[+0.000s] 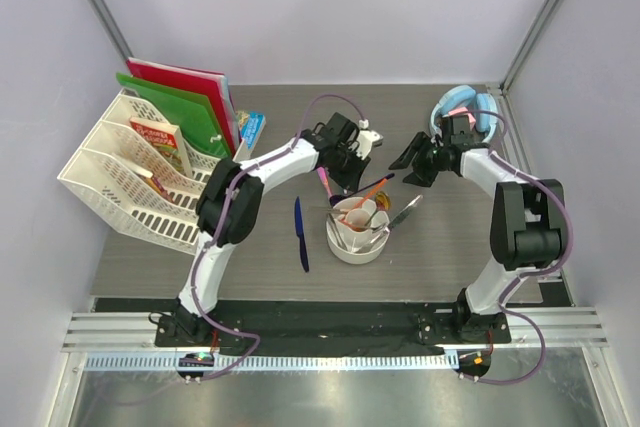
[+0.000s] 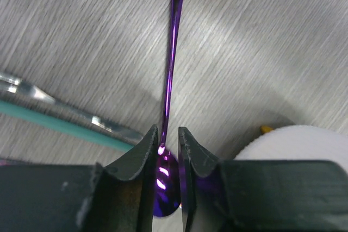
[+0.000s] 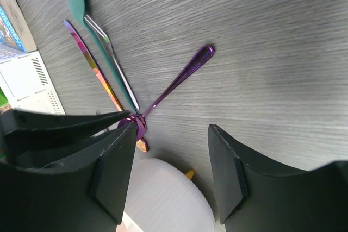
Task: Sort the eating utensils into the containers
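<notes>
A purple spoon (image 2: 170,74) lies on the table, its bowl between and below the fingertips of my left gripper. The fingers stand narrowly apart; whether they touch the spoon I cannot tell. In the right wrist view the spoon's handle (image 3: 187,71) points away from the left fingers. A teal spoon (image 3: 106,47), a fork (image 3: 114,52) and a multicoloured knife (image 3: 92,63) lie close by. The round white container (image 1: 355,256) has compartments holding several utensils, including an orange-handled one (image 1: 370,193) and a silver knife (image 1: 404,211). My right gripper is open and empty.
A dark blue knife (image 1: 301,237) lies left of the container. The white rack (image 1: 125,197) with books and folders fills the left side. Light blue headphones (image 1: 485,112) lie at the back right. Bare table lies right of the container.
</notes>
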